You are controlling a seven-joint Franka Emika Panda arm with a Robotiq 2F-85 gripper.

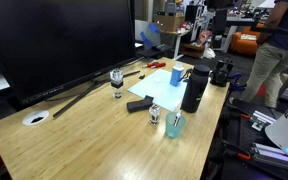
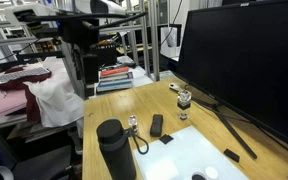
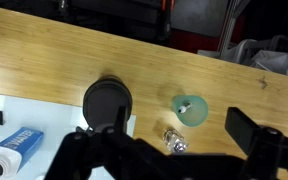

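Note:
High over the table, my gripper stands open, its two fingers wide apart with nothing held between them. Under the right part of the gap, in the wrist view, is a teal cup with a small pale item inside. A silver-topped small object lies close beside that cup. To the left, near the left finger, a black lidded bottle is seen from above. The same bottle stands upright beyond the cup in the first exterior view.
White paper lies behind the bottle, with a blue-and-white container at its edge. A black case and a second silver-topped object sit nearer the large monitor. The table's left front is bare.

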